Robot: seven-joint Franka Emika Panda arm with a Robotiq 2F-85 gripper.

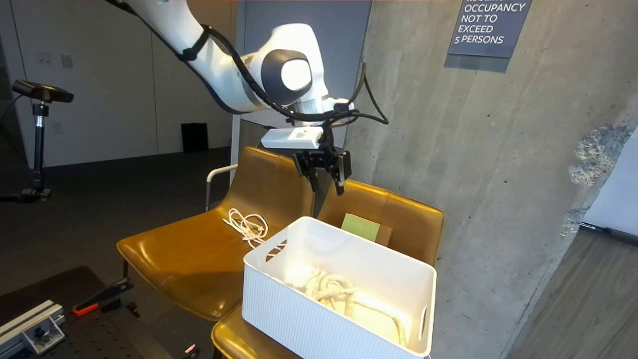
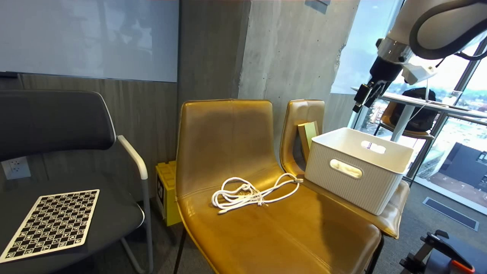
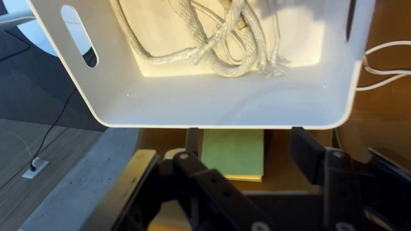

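Above the back edge of the white bin (image 1: pixel 341 239) hangs my gripper (image 1: pixel 327 182), its fingers spread apart with nothing between them. In the wrist view the gripper stands over the bin's near rim, with a gap between its black fingers. Inside the bin lie several cream ropes (image 1: pixel 335 290), tangled together; the wrist view shows a thick braided rope (image 3: pixel 231 73) with a frayed end among them. A bundle of thin white cord (image 2: pixel 242 196) rests on the tan chair beside the bin.
The bin sits on a second tan chair (image 1: pixel 389 209), with a green block (image 3: pixel 233 152) behind it against the backrest. A concrete wall (image 1: pixel 508 149) stands behind. The first tan chair's seat (image 2: pixel 274 233) is clear in front of the cord.
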